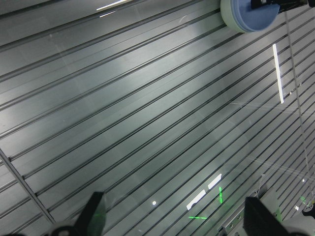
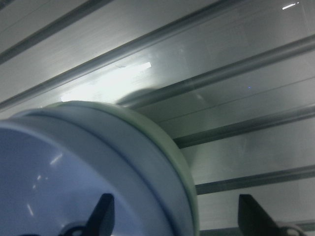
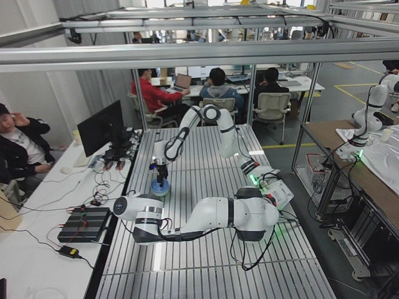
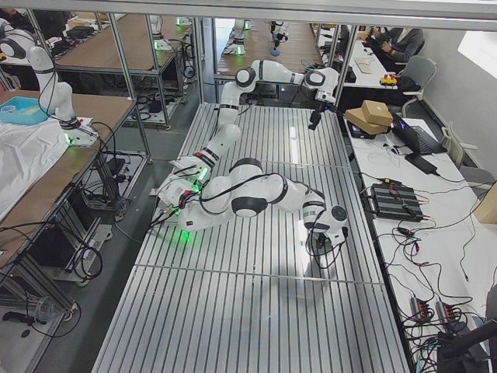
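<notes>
Stacked round bowls, blue inside a pale green one (image 2: 162, 137), stand on the slatted metal table (image 2: 236, 83). My right gripper is open over them, one finger inside the blue bowl, the other outside the rims; in the camera left view it is at the bowls (image 3: 159, 189). In the left wrist view the bowls (image 1: 253, 14) appear at the top right, beside the other gripper's dark fingers. My left gripper is open over bare slats, apart from the bowls; in the camera right view it hangs at the far end (image 4: 314, 120).
A white desk (image 3: 43, 268) with monitor, cables and black boxes runs along one side of the table. A brown bench (image 3: 380, 177) with another arm stands on the other side. Bare slats surround the bowls.
</notes>
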